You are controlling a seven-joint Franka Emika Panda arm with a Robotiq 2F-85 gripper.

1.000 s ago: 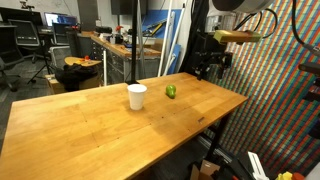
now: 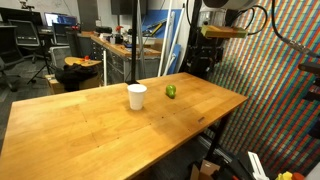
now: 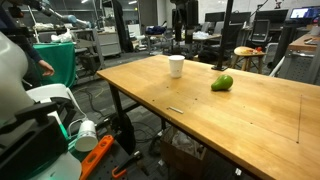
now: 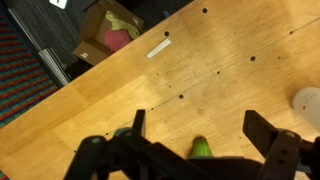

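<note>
A green fruit or vegetable (image 3: 222, 82), perhaps a pear or pepper, lies on the wooden table. In the wrist view its green end (image 4: 200, 147) shows low in the frame, partly hidden by the gripper body. The white cup (image 2: 136, 95) stands upright to one side of it; only part of the cup (image 4: 308, 104) enters the wrist view, at the right edge. High over the table hangs my gripper, its fingers spread wide with nothing between them. It touches neither object.
A short, thin whitish stick (image 4: 158, 48) lies near the table edge. Beyond that edge, below the table, is an open cardboard box (image 4: 105, 30) with something pink inside. Much of the wooden tabletop (image 2: 75, 130) is bare.
Over the last second the arm has risen slightly and drawn a little to the left in exterior view 1. Cup and green item have stayed put.
</note>
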